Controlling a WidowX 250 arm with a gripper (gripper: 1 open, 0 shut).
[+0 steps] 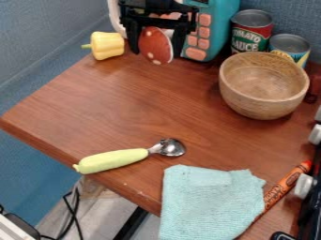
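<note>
My black gripper [154,21] is at the top centre of the camera view, over a red object with white spots [156,47] in front of a white-and-teal toy appliance [208,28]. Whether the fingers are open or closed on anything is unclear at this size. A yellow pepper [104,44] sits at the back left of the wooden table [100,112].
A wooden bowl [264,89] and cans, including tomato sauce [251,36], stand at the back right. A spoon with a pale handle [119,158] and a light blue cloth [207,206] lie at the front. The middle of the table is clear.
</note>
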